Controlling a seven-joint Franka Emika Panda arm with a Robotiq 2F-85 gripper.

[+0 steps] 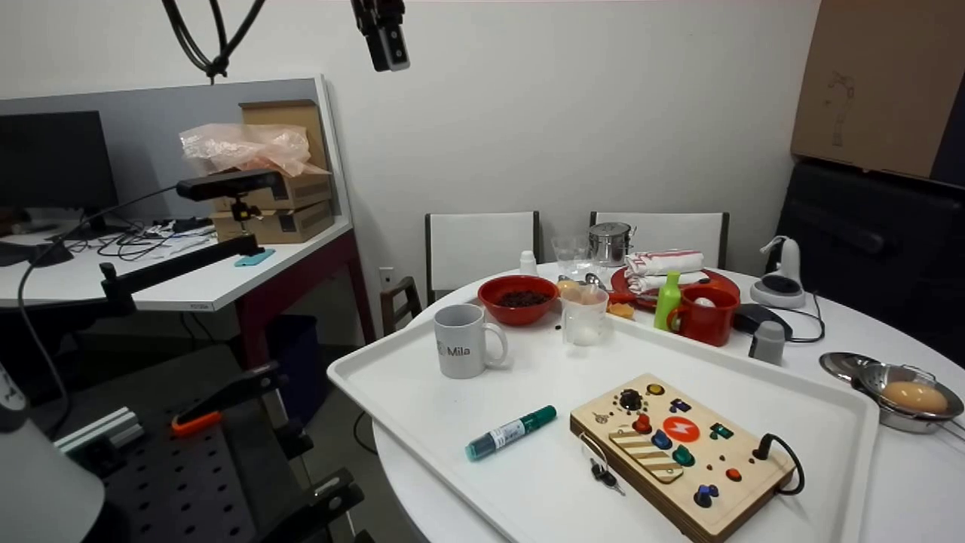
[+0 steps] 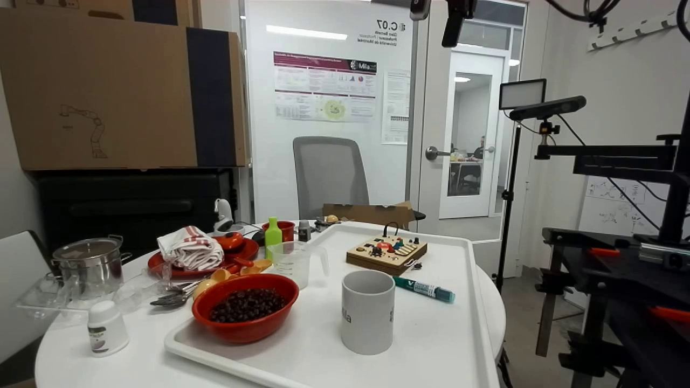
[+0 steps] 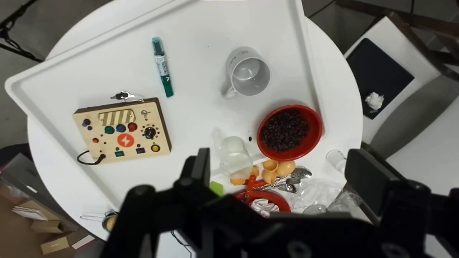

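Observation:
High above the table, my gripper is open, and nothing is between its wide-spread fingers. In exterior view 1 only its dark tip shows at the top edge. On the white tray stand a grey mug printed "Mila", upright, and a green marker lying on its side. A wooden board with knobs and switches lies on the tray too, a small key beside it. A red bowl of dark beans rests at the tray's edge, with a clear measuring cup close by.
Behind the tray crowd a green bottle, a red mug, a red plate with a striped cloth, a steel pot and a white bottle. A steel pan stands at the table's right. The tray's middle is clear.

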